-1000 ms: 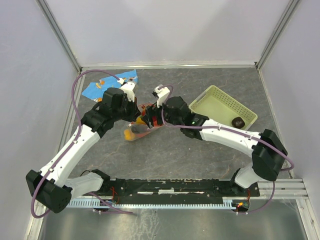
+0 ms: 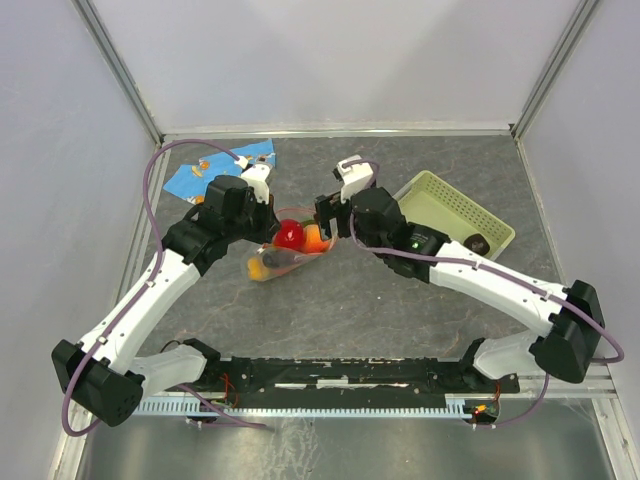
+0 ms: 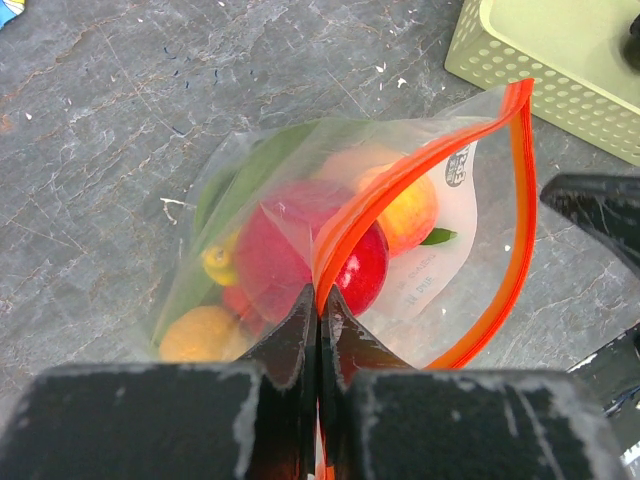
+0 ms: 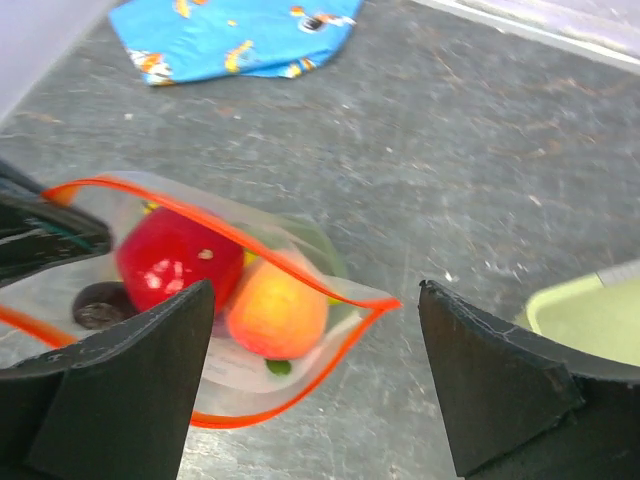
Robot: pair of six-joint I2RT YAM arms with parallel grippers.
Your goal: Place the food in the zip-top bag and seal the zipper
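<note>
The zip top bag (image 3: 230, 180) lies open with its orange zipper, holding a red fruit (image 4: 180, 255), a peach-coloured fruit (image 4: 277, 310) and smaller yellow and green items. My left gripper is shut on the bag's zipper edge at its left side. My right gripper is open above the bag's right end, at the rim, with nothing seen held between its fingers.
A green perforated basket (image 2: 450, 205) with a dark round item (image 2: 476, 243) stands at the right. A blue patterned cloth (image 2: 190, 180) lies at the back left. The grey floor around the bag is clear.
My right gripper has moved up and to the right, away from the bag's middle, uncovering the fruit. The left arm has not moved.
</note>
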